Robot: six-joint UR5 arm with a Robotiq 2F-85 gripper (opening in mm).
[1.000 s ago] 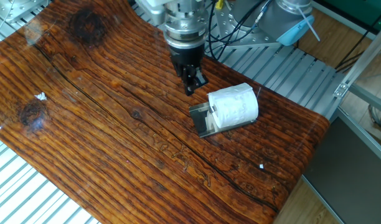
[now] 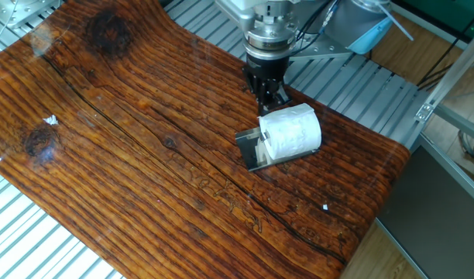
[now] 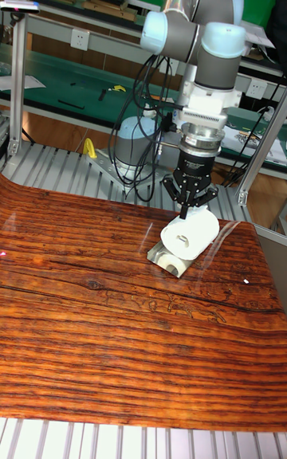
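A white paper roll (image 2: 291,132) lies on its side in a metal holder (image 2: 249,150), near the right part of the wooden table. In one exterior view, the roll (image 3: 192,233) shows its round end and core, and the holder (image 3: 168,260) juts out below it. My black gripper (image 2: 272,107) points down just behind the roll's upper edge. From the front, the gripper (image 3: 192,208) appears right above the roll, its tips close to the paper. Whether they touch it cannot be made out, and the gap between the fingers is unclear.
The wooden table (image 2: 136,155) is mostly bare to the left and front. Small white scraps lie on it, one scrap (image 2: 325,207) right of the holder and another scrap (image 2: 50,120) far left. Behind the table runs a ribbed metal surface (image 3: 51,171) with the arm's base.
My gripper has moved to the right across the table's back part, from left of the roll to right behind it. The roll and holder have stayed in place.
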